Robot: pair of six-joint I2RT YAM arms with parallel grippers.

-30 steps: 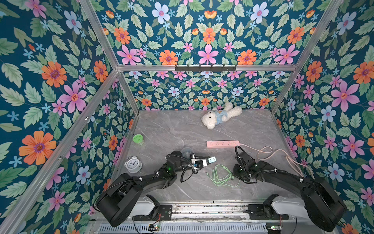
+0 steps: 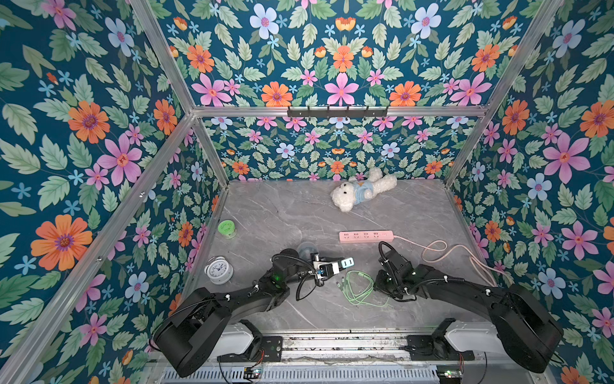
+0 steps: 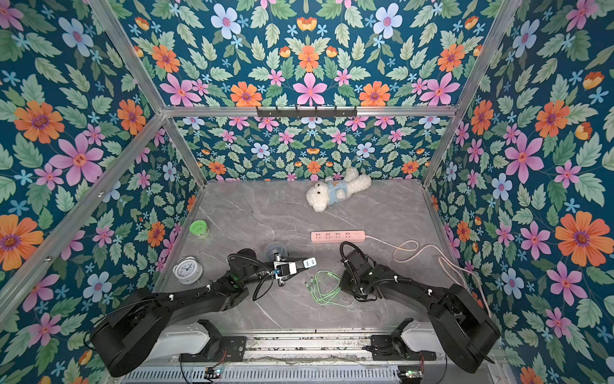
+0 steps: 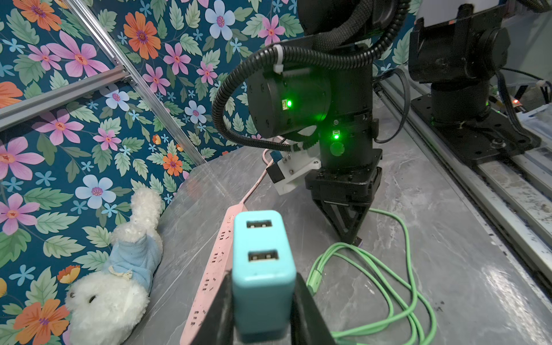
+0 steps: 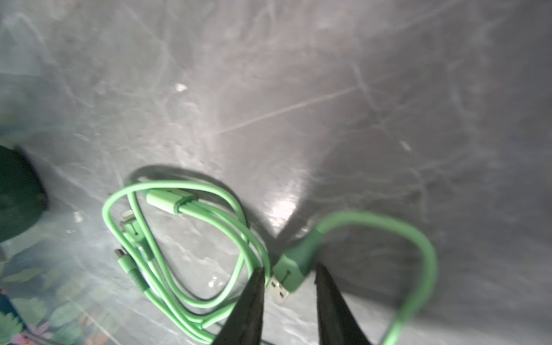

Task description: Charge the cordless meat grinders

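Note:
My left gripper is shut on a light blue charger block (image 4: 263, 241), whose two USB ports face outward in the left wrist view. A green charging cable (image 2: 358, 288) lies coiled between the arms. In the right wrist view its USB plug (image 5: 292, 267) sits at the tips of my right gripper; a gap shows between the fingers, so it stands open around or just behind the plug. Whether they touch it I cannot tell. A clear round bowl (image 2: 307, 248) is partly hidden behind the left arm. A small green-topped container (image 2: 226, 228) stands at the left.
A pink power strip (image 2: 366, 236) lies behind the arms, its cord (image 2: 441, 248) running right. At the left edge stands a white clock (image 2: 218, 270). A white plush toy (image 2: 363, 190) lies by the back wall. The back left of the table is clear.
My right arm has moved left, and the coiled cable has shifted slightly left. The left arm and the charger block have stayed nearly still.

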